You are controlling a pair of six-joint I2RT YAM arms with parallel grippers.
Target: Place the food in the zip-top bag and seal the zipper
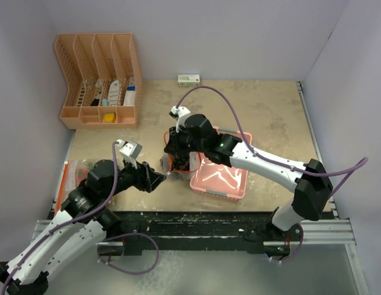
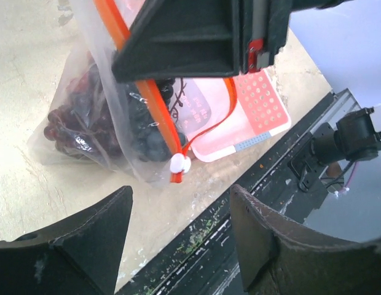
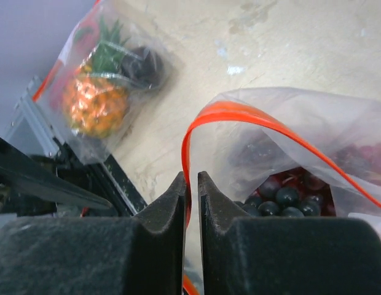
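An open zip bag (image 2: 80, 117) with dark grapes (image 3: 287, 196) sits left of a pink tray, its orange zipper rim (image 2: 157, 107) upright. My right gripper is at that rim, fingertips close together on the orange edge; whether fully closed is unclear. My left gripper hangs just in front of the bag, fingers apart in its wrist view near the white slider (image 2: 180, 163); whether anything is between them is unclear.
The pink tray (image 1: 218, 183) is right of the bag. A second bag of food (image 3: 95, 104) lies at the left. An orange divided organiser (image 1: 70, 117) stands at back left; back right of the table is clear.
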